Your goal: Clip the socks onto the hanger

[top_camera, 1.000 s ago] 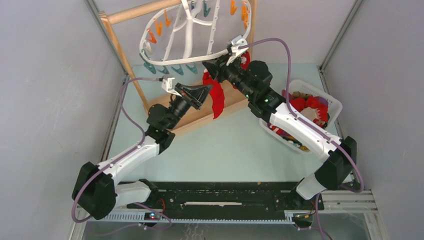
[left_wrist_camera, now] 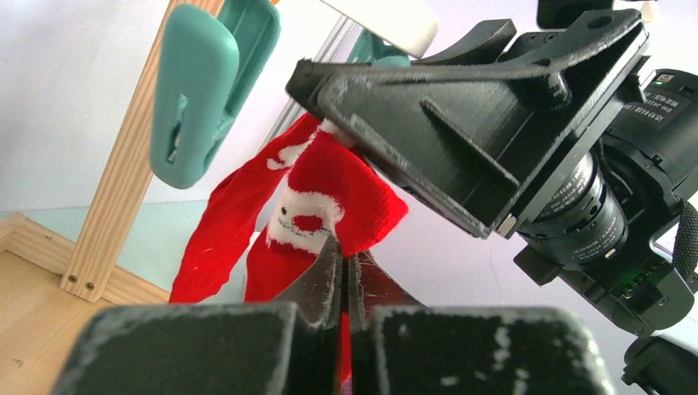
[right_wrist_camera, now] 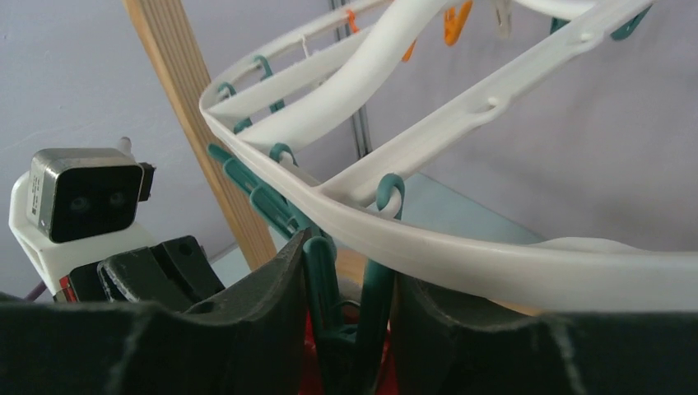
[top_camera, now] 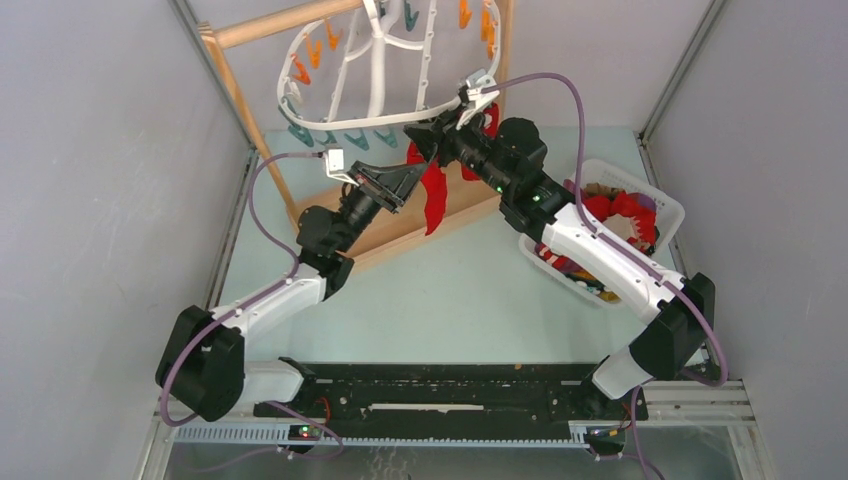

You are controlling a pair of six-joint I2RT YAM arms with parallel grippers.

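Note:
The white hanger (top_camera: pixel 400 117) hangs at the top of the frame with teal and orange clips along its rim. My right gripper is at the near rim, its fingers against both sides of a teal clip (right_wrist_camera: pixel 333 341), whose handles stand apart. Below it hangs a red sock (top_camera: pixel 434 195) with white patches. In the left wrist view my left gripper is shut, its tips meeting on the side edge of the red sock (left_wrist_camera: pixel 317 206), near the sock's top. The sock's top is hidden behind the right gripper's finger, so its seat in the clip cannot be seen.
Another red sock (top_camera: pixel 491 120) hangs behind the right gripper. To the right stands a white basket (top_camera: pixel 672 208) with several socks. A wooden frame (top_camera: pixel 250 110) carries the hanger. Free teal clips (top_camera: pixel 356 139) line the near rim; the table's middle (top_camera: pixel 440 310) is clear.
My left gripper has edged right and up toward the right gripper. The right arm has hardly moved.

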